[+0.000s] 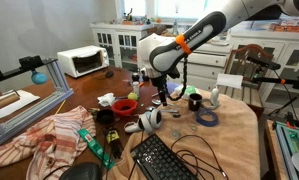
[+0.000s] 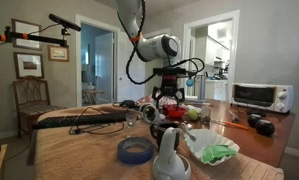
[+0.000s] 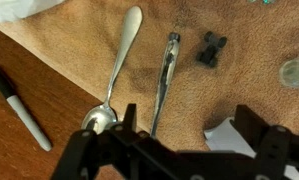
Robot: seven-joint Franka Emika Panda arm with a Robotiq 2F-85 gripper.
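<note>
My gripper stands open above the brown cloth, its two dark fingers well apart. Between and ahead of them lies a slim metal utensil handle [image 3: 167,75], its lower end partly hidden by the gripper. Left of it is a silver spoon [image 3: 115,75], bowl toward the gripper. A small dark piece [image 3: 211,48] lies to the right of the handle, and a white object [image 3: 229,137] is by the right finger. In exterior view 1 the gripper [image 1: 162,98] hangs over the table's cluttered middle.
A black-and-white marker [image 3: 19,108] lies at left. Around the table are a red bowl [image 1: 124,105], a dark mug [image 1: 195,102], blue tape [image 1: 207,117], and a black keyboard [image 1: 171,160]. A toaster oven [image 1: 82,61] stands behind. Bare cloth shows at the front right.
</note>
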